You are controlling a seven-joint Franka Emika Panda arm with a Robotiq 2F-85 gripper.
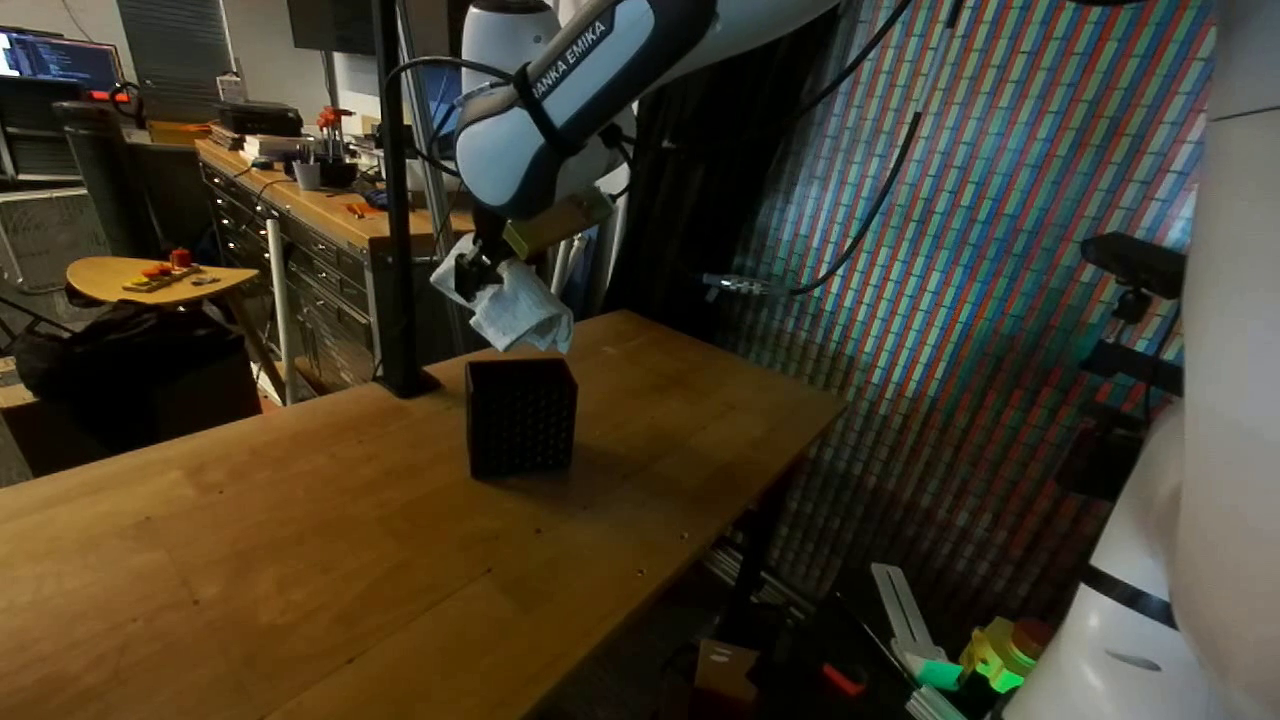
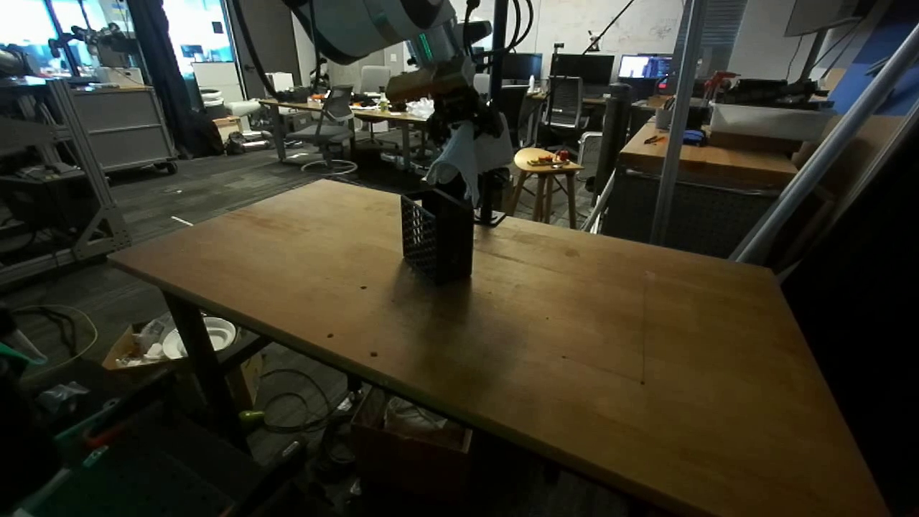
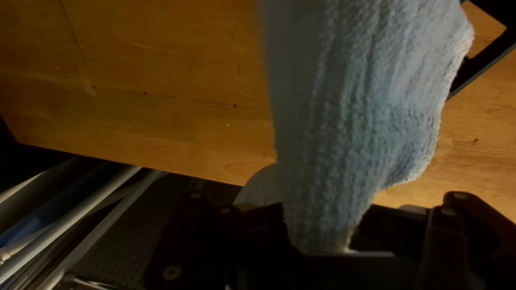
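Note:
A pale blue-grey cloth (image 1: 523, 310) hangs from my gripper (image 1: 477, 270), which is shut on it. In the wrist view the cloth (image 3: 348, 111) runs up from between the dark fingers and covers much of the picture. Below it on the table stands a black box with perforated sides (image 1: 522, 420). Exterior view 2 has the cloth's lower end (image 2: 461, 172) just over the rim of the black box (image 2: 439, 241); whether it touches the rim cannot be told. The box's inside is hidden in the exterior views.
The wooden table (image 1: 300, 552) is otherwise bare, with wide free room around the box. A dark upright post (image 1: 402, 240) rises at the table's far edge, close to the arm. A drawer workbench (image 1: 324, 228) and a stool (image 2: 547, 165) stand beyond the table.

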